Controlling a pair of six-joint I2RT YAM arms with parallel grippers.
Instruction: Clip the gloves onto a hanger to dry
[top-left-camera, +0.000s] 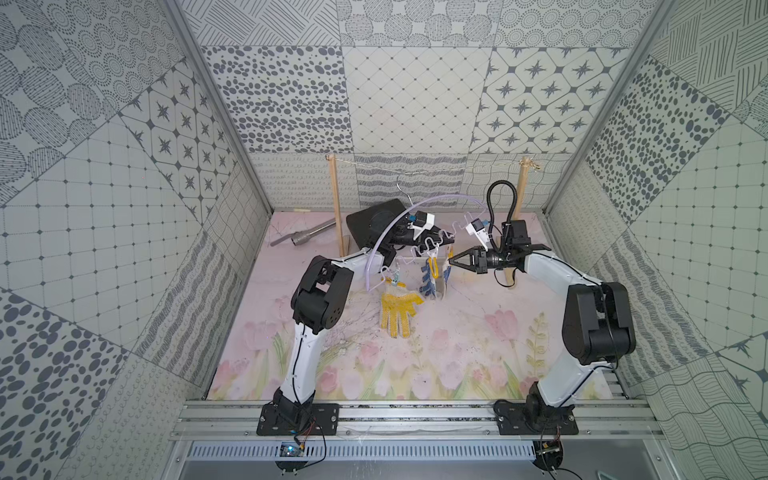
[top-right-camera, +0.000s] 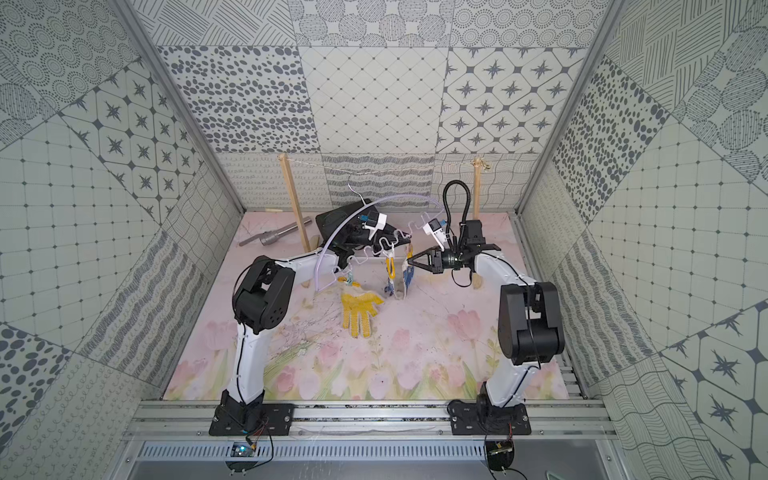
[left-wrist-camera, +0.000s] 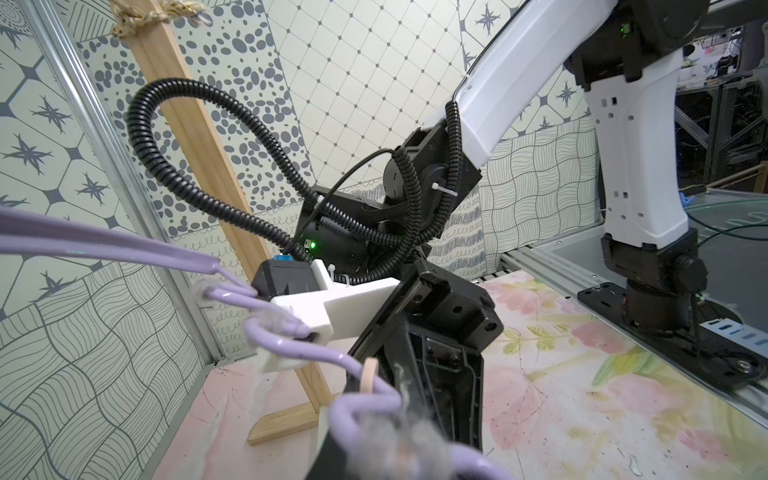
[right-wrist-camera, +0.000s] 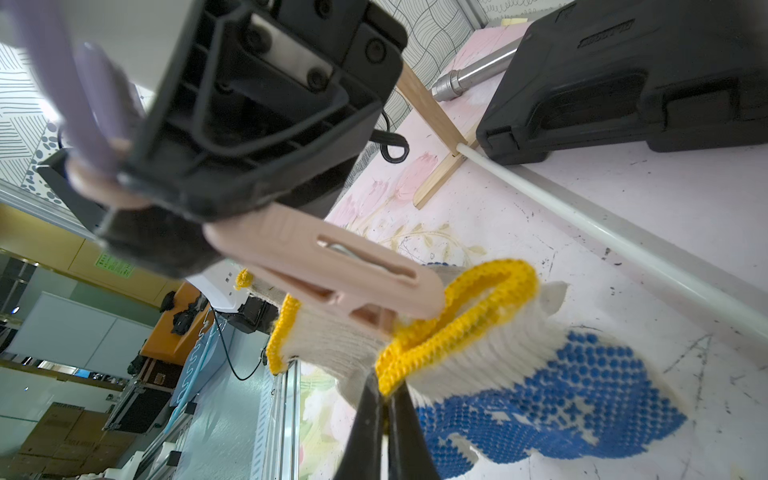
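Observation:
My left gripper (top-left-camera: 448, 238) is shut on the lilac hanger (left-wrist-camera: 120, 240), whose wavy bar carries clips. A white glove with blue dots and yellow cuff (right-wrist-camera: 544, 392) hangs below a beige clip (right-wrist-camera: 328, 264); another cuff hangs beside it. My right gripper is shut at the near cuff edge just below that clip; how much cloth is between its fingertips is partly hidden. A yellow glove (top-left-camera: 397, 314) hangs from the hanger to the front left of the other hanging gloves.
A black case (right-wrist-camera: 624, 80) and metal tool (top-left-camera: 302, 233) lie at the back. Two wooden posts (top-left-camera: 334, 200) with a cord stand behind the arms, joined low by a white tube (right-wrist-camera: 608, 228). The front table is clear.

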